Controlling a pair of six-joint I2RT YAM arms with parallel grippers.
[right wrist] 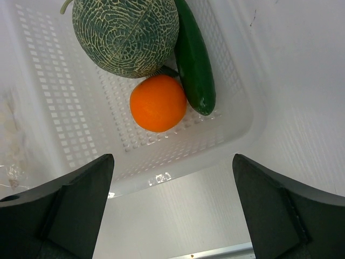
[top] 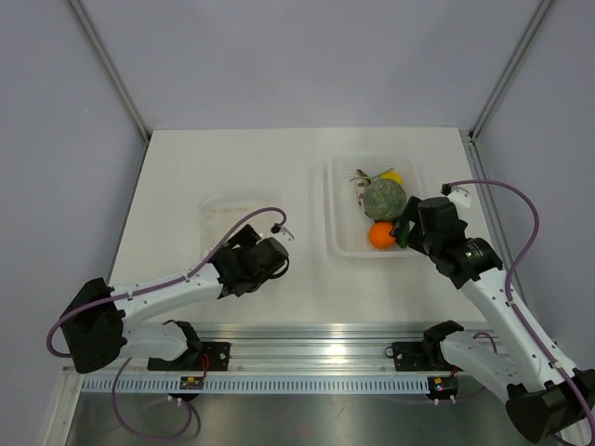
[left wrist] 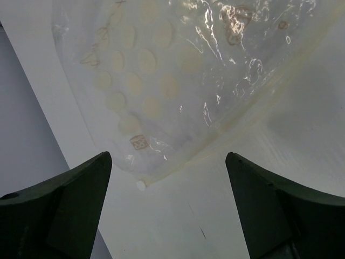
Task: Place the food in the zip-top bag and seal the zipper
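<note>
A clear zip top bag [left wrist: 161, 97] with pale dots lies flat on the left of the table. Its yellowish zipper edge [left wrist: 215, 137] faces my left gripper, and a white slider [left wrist: 141, 185] sits at one corner. That gripper is open, above the bag's near edge, with nothing held; its arm covers part of the bag in the top view. In the white basket [top: 336, 243] rest a netted melon [right wrist: 126, 35], an orange [right wrist: 158, 103], a green cucumber [right wrist: 195, 59] and a yellow item [top: 391, 176]. My right gripper hangs open and empty by the basket's near right corner.
Bare table [top: 302, 288] lies between the bag and the basket and along the front. A metal rail [top: 307, 334] borders the front edge. Grey walls stand at the back and both sides. A mottled item [top: 361, 186] lies at the basket's far left.
</note>
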